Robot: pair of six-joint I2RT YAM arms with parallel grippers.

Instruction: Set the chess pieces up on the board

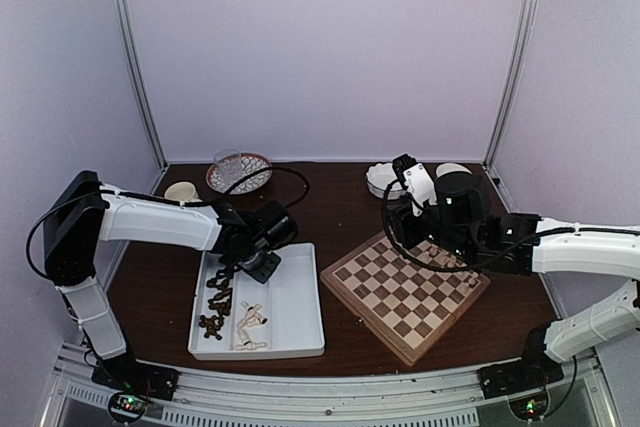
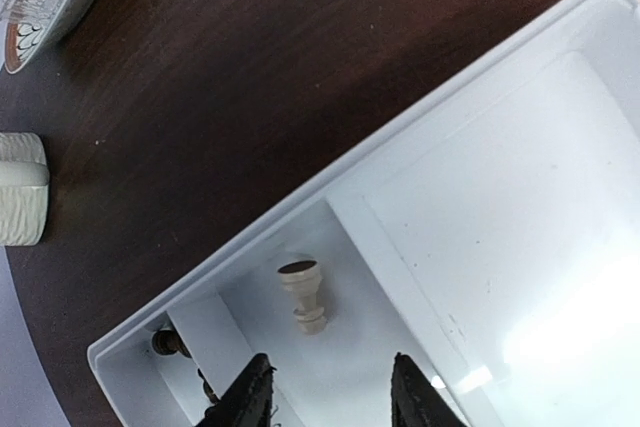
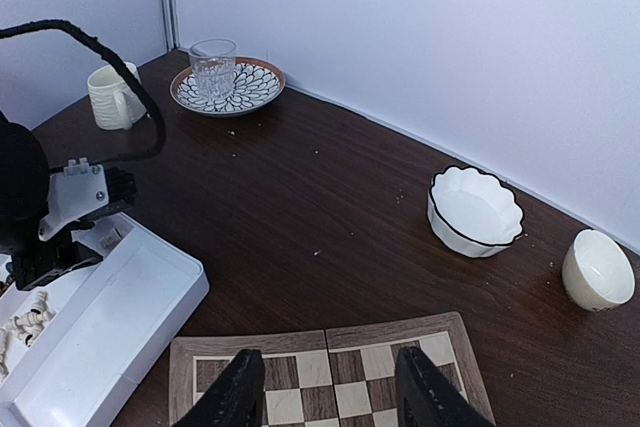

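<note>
Over the white tray (image 1: pixel 305 347) my left gripper stands open, its fingers apart with nothing between them. A single light chess piece (image 2: pixel 303 294) lies in the tray's middle compartment, just ahead of those fingertips. Several dark pieces (image 1: pixel 213 325) and a cluster of light pieces (image 1: pixel 251 325) lie in separate compartments nearer the front. The chessboard (image 1: pixel 405 297) is right of the tray, with a few pieces at its right side, partly hidden by my right arm. My right gripper is open and empty above the board's edge.
At the back left are a patterned plate (image 3: pixel 270 90) with a clear glass (image 3: pixel 213 72) and a white mug (image 3: pixel 112 99). A scalloped white bowl (image 3: pixel 475 209) and a white cup (image 3: pixel 598 269) stand at the back right. Bare table lies between.
</note>
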